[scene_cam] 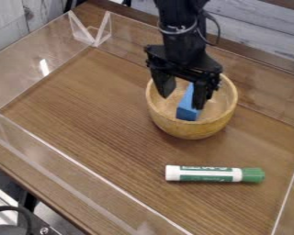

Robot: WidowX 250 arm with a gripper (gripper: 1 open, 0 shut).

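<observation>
My black gripper point(183, 82) is open, its two fingers spread over a tan bowl point(169, 124) in the upper middle, reaching down inside the rim. A blue block point(187, 109) lies in the bowl between and below the fingertips, partly hidden by the gripper. Whether the fingers touch it I cannot tell. A green and white marker-like tube point(213, 173) lies on the wooden table near the bottom right.
The left and lower parts of the wooden table point(82, 128) are otherwise clear. A clear edging runs along the table's sides. A dark cable shows at the bottom left corner.
</observation>
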